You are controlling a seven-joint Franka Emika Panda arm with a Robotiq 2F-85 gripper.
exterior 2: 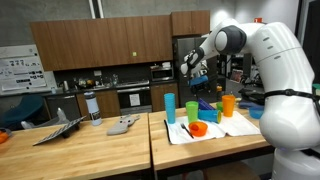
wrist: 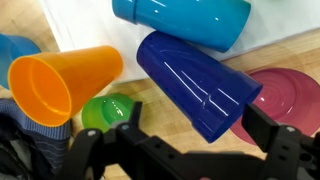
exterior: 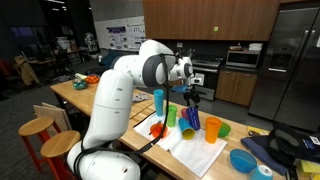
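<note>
A dark blue cup (wrist: 195,80) lies tilted on its side in the wrist view, its open end toward my gripper. The fingers are open, with one finger (wrist: 130,148) left of the cup's mouth and the other (wrist: 268,132) to its right. Whether either touches the cup I cannot tell. From the first exterior view, the dark blue cup (exterior: 194,116) shows among other cups on the table, below the end of the arm.
Close around it in the wrist view are an orange cup (wrist: 72,78), a green cup (wrist: 108,110), a teal cup (wrist: 200,18) and a dark pink bowl (wrist: 285,100). Blue bowls (exterior: 242,160) stand at the table's right. White paper (exterior: 205,155) has clear room in front.
</note>
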